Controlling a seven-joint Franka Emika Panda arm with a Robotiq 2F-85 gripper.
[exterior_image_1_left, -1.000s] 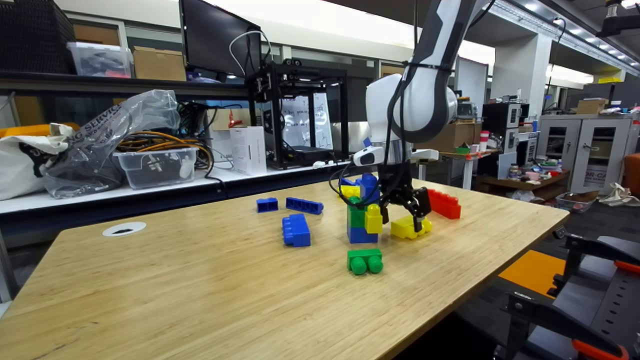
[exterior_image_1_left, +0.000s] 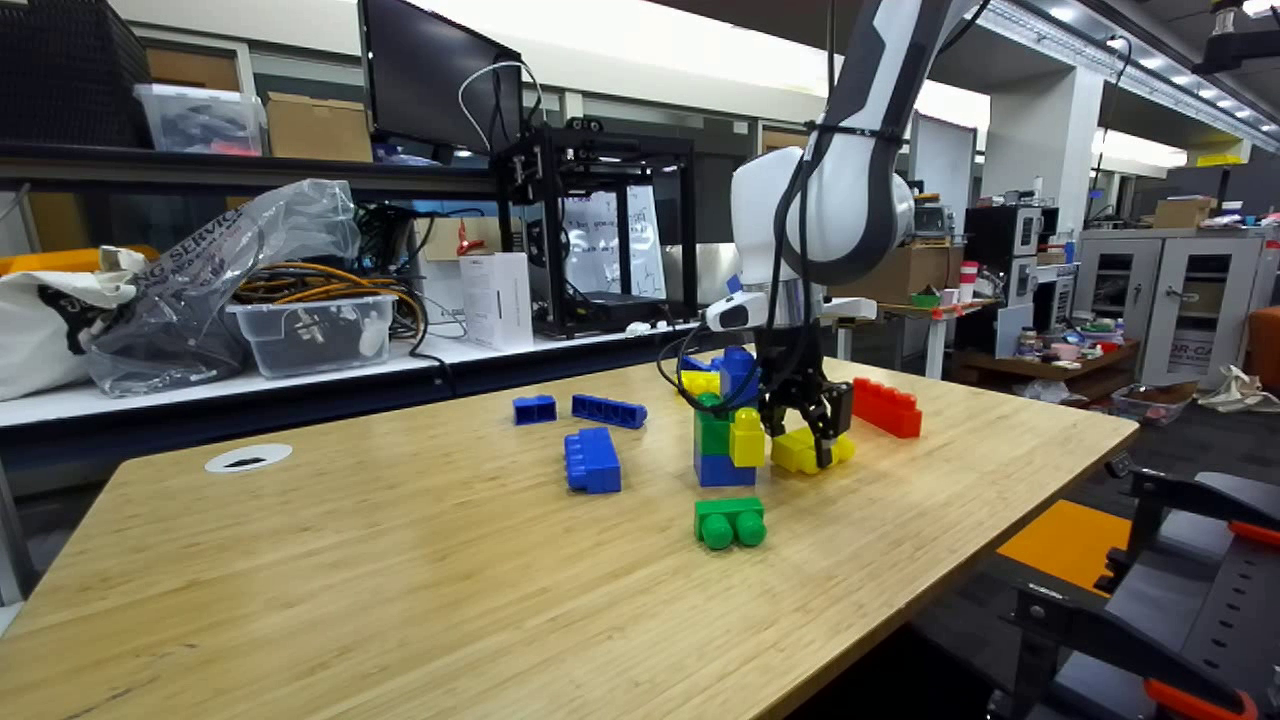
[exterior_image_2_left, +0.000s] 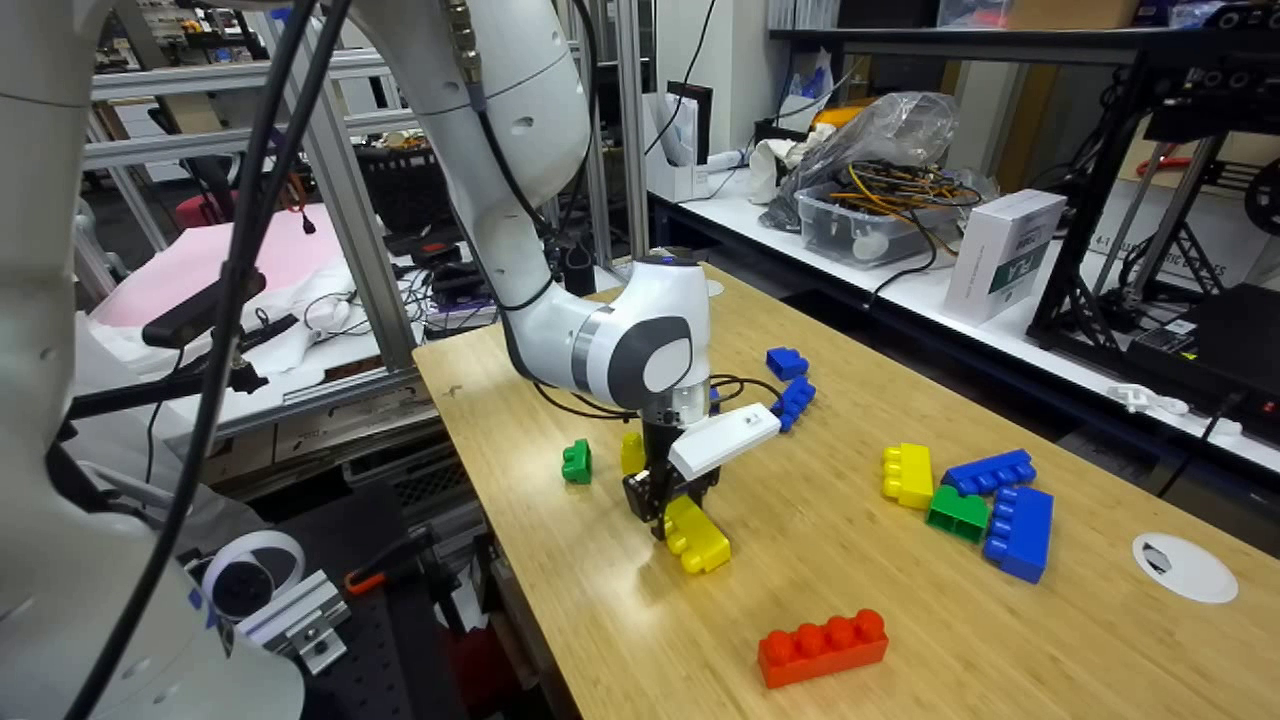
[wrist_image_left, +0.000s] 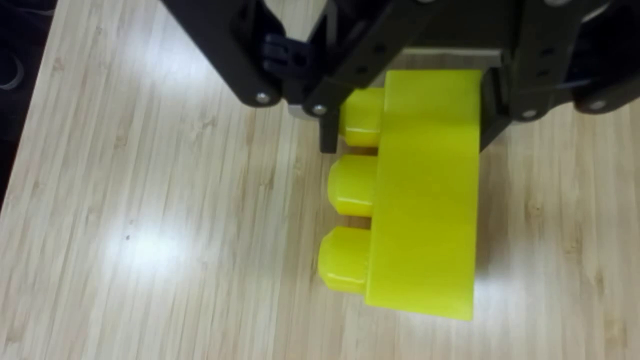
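In the wrist view a long yellow brick (wrist_image_left: 426, 198) lies on its side with its studs facing left. My gripper is shut on one end of it, one of the fingers (wrist_image_left: 328, 129) at the stud side and the other against the flat underside. From exterior view 1, the gripper (exterior_image_1_left: 801, 437) is low at the table, and the yellow brick (exterior_image_1_left: 795, 450) appears to rest on the wood. Just left of it stands a stack with a green brick (exterior_image_1_left: 713, 432), a blue brick (exterior_image_1_left: 727, 470) at the bottom and a small yellow brick (exterior_image_1_left: 747, 439).
A red brick (exterior_image_2_left: 823, 652) lies apart from the gripper. A small green brick (exterior_image_1_left: 729, 523) is in front of the stack. Several blue bricks, one of them a blue brick (exterior_image_1_left: 593, 461), lie to the left. Bare table (exterior_image_1_left: 396, 540) spreads over the left side.
My gripper has closed on the yellow brick; its right finger has come left in exterior view 1. The brick has shifted slightly left, toward the stack. Other bricks look unmoved.
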